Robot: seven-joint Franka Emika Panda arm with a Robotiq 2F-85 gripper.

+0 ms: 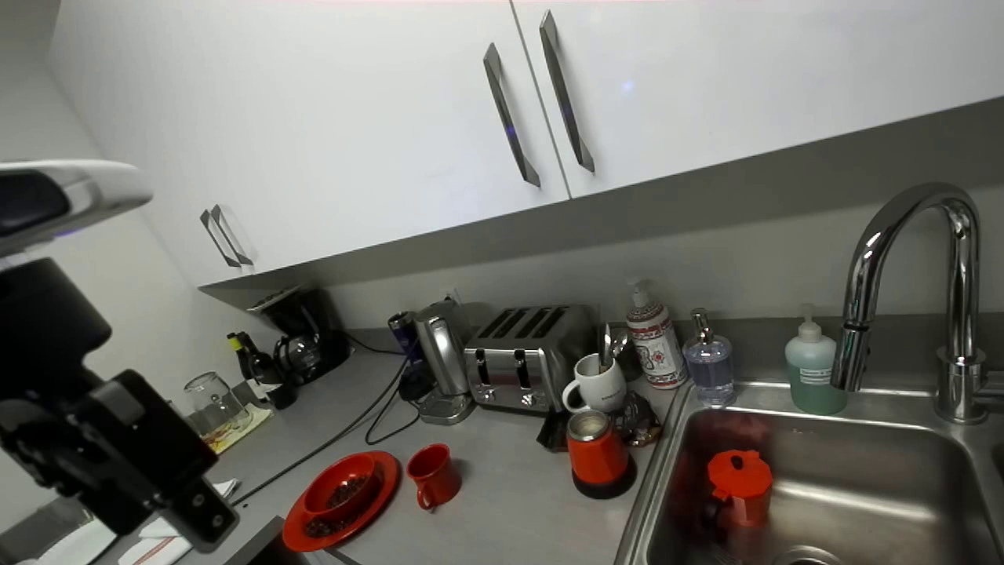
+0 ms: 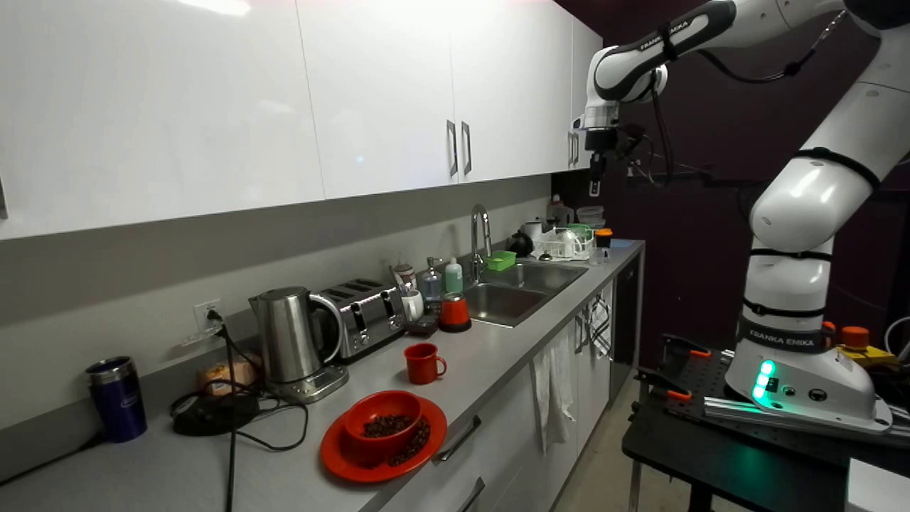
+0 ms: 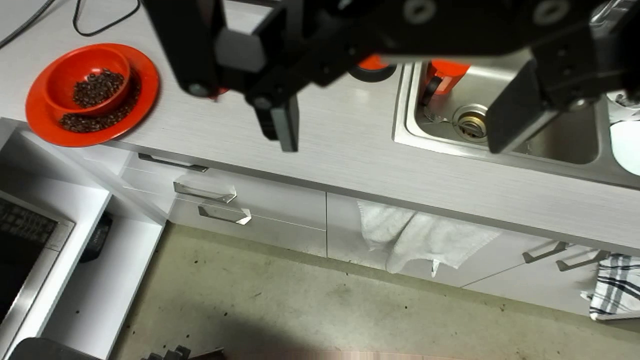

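Observation:
My gripper hangs high above the counter front, open, with its fingers far apart and nothing between them. In exterior view 2 the gripper is in mid-air near the upper cabinets. A red plate carries a tilted red bowl, with dark beans in the bowl and spilled on the plate. Beside it stands a red mug. An orange-red pot base with a black bottom stands near the sink. A red lidded pot top lies inside the steel sink.
A toaster, kettle, white mug with utensils and soap bottles line the wall. The faucet rises behind the sink. Below the counter hangs a white towel. The counter's front strip is clear between the red plate and the sink.

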